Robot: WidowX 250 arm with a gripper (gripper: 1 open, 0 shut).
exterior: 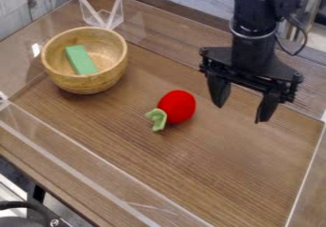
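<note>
My gripper (pixel 242 97) hangs over the right half of the wooden table, open, its two dark fingers spread apart with nothing seen between them. Left of it and a little lower, a round red object with a green top (pixel 176 107) lies on the table, apart from the fingers. A wooden bowl (pixel 109 74) at the upper left holds a green block (pixel 79 61).
The table (pixel 152 178) is bare across the front and along the right below the gripper. A pale, translucent shape stands at the back left, behind the bowl, near the table's edge.
</note>
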